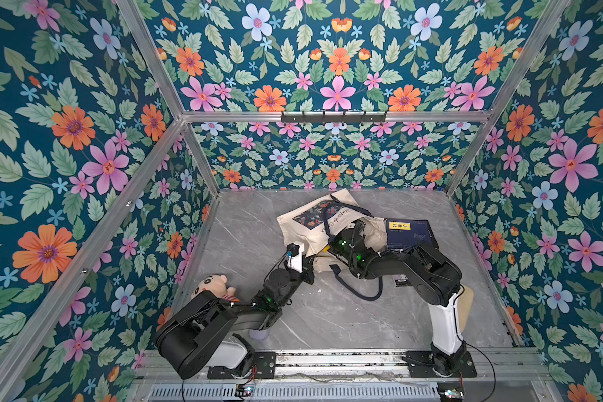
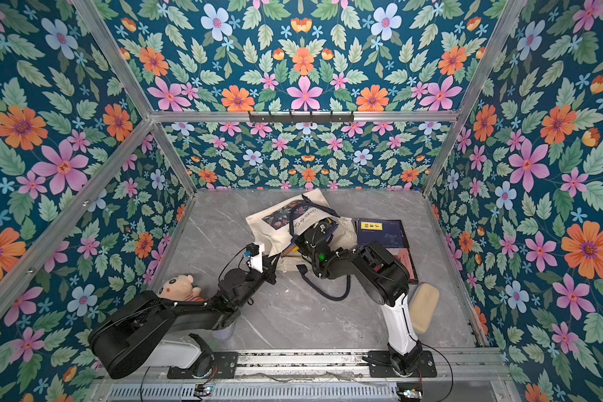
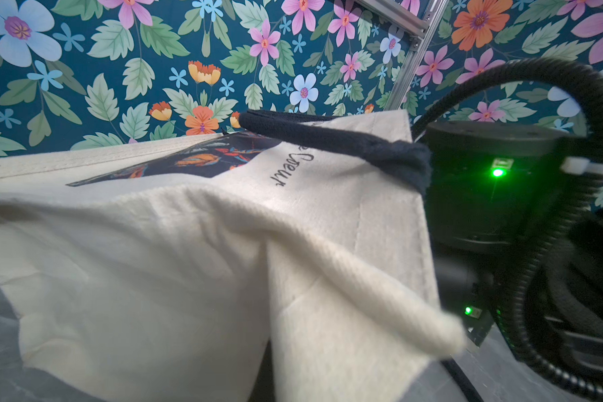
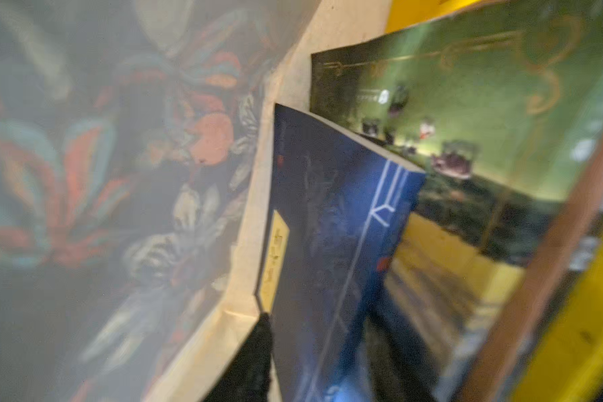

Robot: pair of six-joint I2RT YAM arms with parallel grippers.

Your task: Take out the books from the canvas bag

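The cream canvas bag (image 1: 308, 231) lies at the back middle, its mouth toward my arms. At the mouth's left edge, my left gripper (image 2: 272, 265) is shut on the bag's cloth; folds cover most of its fingers in the left wrist view. My right gripper reaches into the mouth, part open, one dark finger (image 4: 248, 365) on either side of a thin blue book (image 4: 335, 201). Whether the fingers touch it, I cannot tell. Beside it in the bag stands a green illustrated book (image 4: 489, 120), with yellow (image 4: 583, 321) and brown edges near it.
A dark blue book (image 1: 408, 234) lies right of the bag, with a reddish one (image 2: 403, 260) partly under it. Nearer are a tan block (image 2: 423, 308) and, at left, a plush doll (image 2: 179, 288). A dark strap (image 1: 361, 294) trails in front of the bag.
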